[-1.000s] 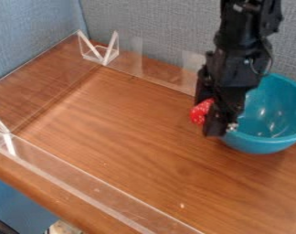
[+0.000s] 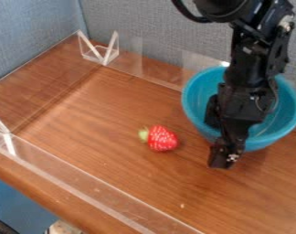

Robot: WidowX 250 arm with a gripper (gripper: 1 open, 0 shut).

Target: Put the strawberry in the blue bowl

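The red strawberry (image 2: 161, 139) lies on the wooden table, left of the blue bowl (image 2: 202, 90) and outside it. Its green top faces left. My black gripper (image 2: 224, 154) points down in front of the bowl, to the right of the strawberry and apart from it. No strawberry shows at its fingers. The arm covers part of the bowl's near side and inside. How far apart the fingers stand is hard to make out against their dark shape.
Clear low walls edge the table (image 2: 89, 123), with a clear bracket (image 2: 98, 48) at the back left. The table's left is mostly bare. A grey textured wall stands behind.
My gripper dropped the red strawberry, and it landed outside the blue bowl. The strawberry has gone from my gripper to the table on the left. My gripper has moved slightly down and right. The bowl has shifted left.
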